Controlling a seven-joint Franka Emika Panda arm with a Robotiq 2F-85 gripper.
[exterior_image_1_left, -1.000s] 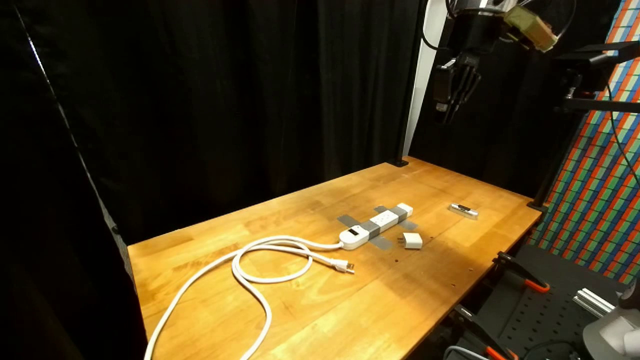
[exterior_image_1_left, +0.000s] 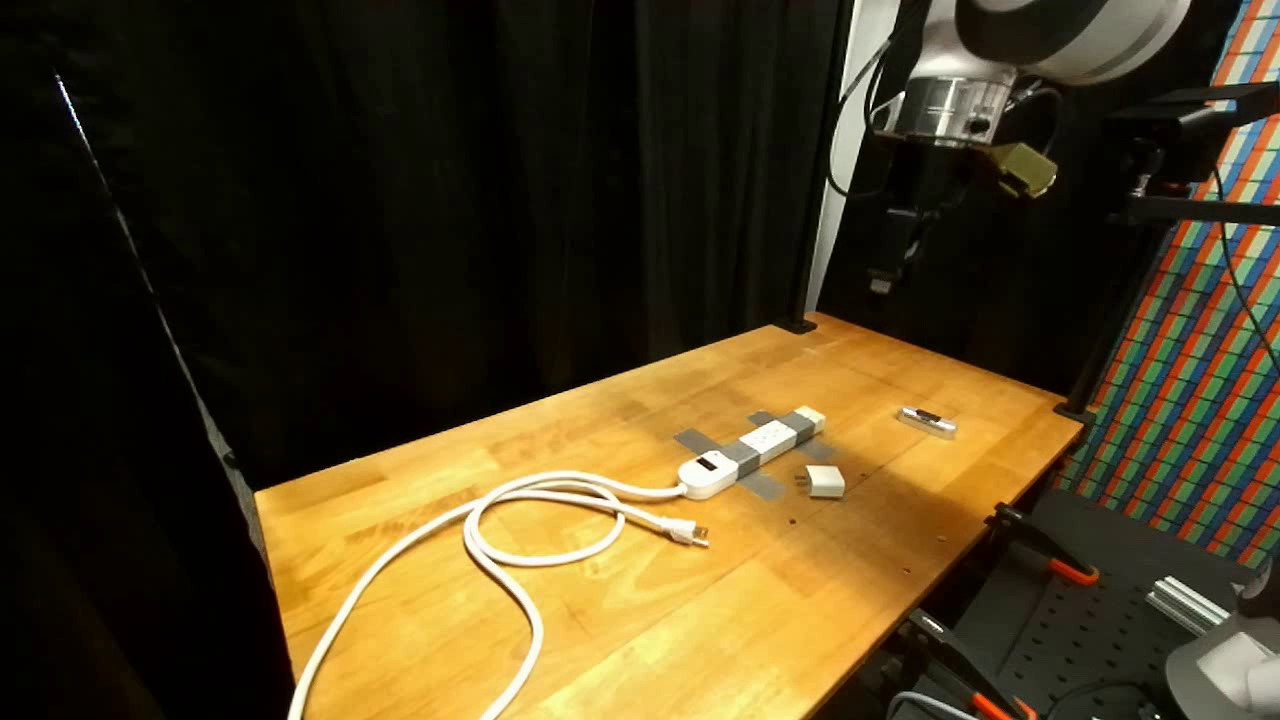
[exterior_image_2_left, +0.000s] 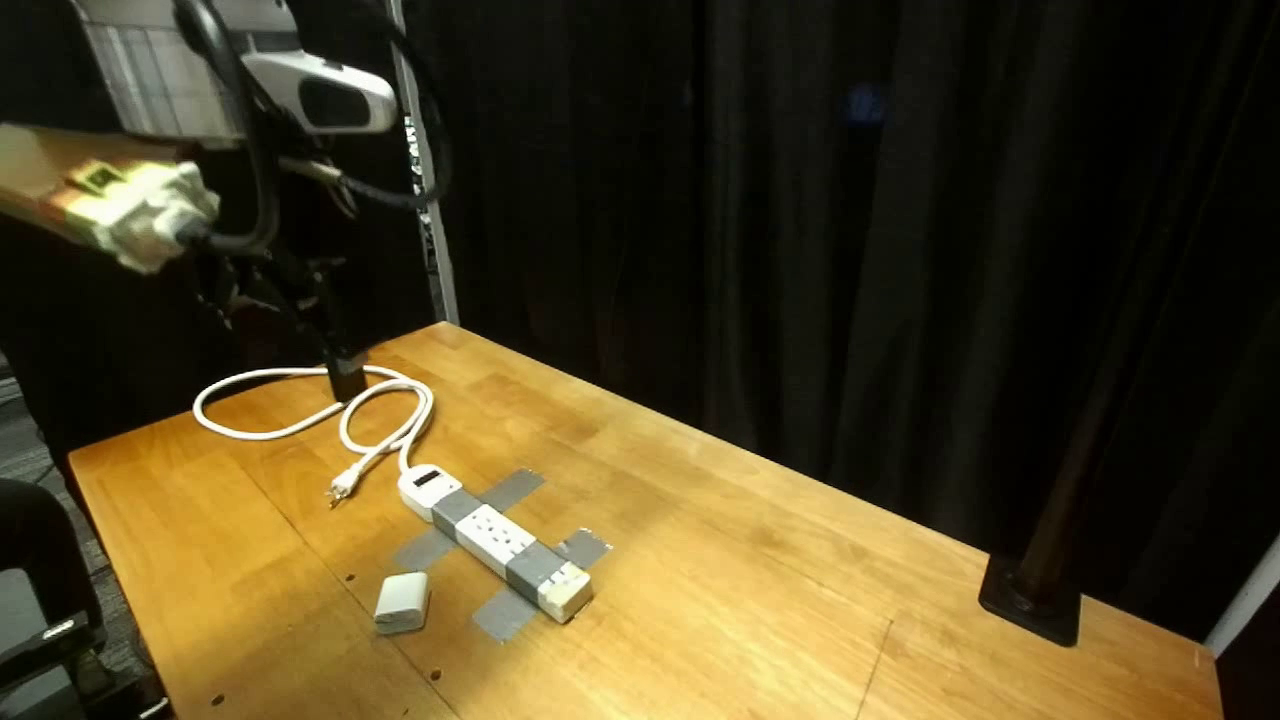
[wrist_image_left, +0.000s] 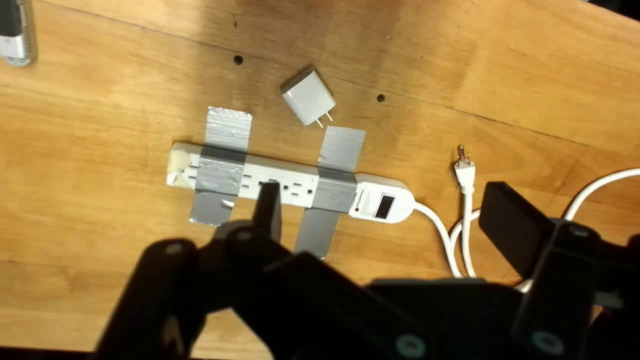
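High above the table, my gripper stands open with nothing between its fingers. Below it in the wrist view lies a white power strip (wrist_image_left: 282, 183), held to the wood by strips of grey tape (wrist_image_left: 225, 141). A white charger cube (wrist_image_left: 308, 97) lies loose beside the strip, its two prongs pointing towards the strip; the same charger (exterior_image_1_left: 824, 481) shows in exterior view 1. The strip's own plug (wrist_image_left: 465, 174) rests on the table at the end of its white cord (exterior_image_1_left: 576, 480). No contact shows between my fingers and these things.
A small silver-and-black device (exterior_image_1_left: 927, 421) lies towards the table's right end in exterior view 1. Orange-tipped clamps (exterior_image_1_left: 1071, 572) grip the front edge. A dark post base (exterior_image_2_left: 1029, 600) stands on the table. Wood around the charger is mostly bare.
In exterior view 1 my gripper has come down closer to the table and turned somewhat. The charger, power strip, cord and silver device have not moved.
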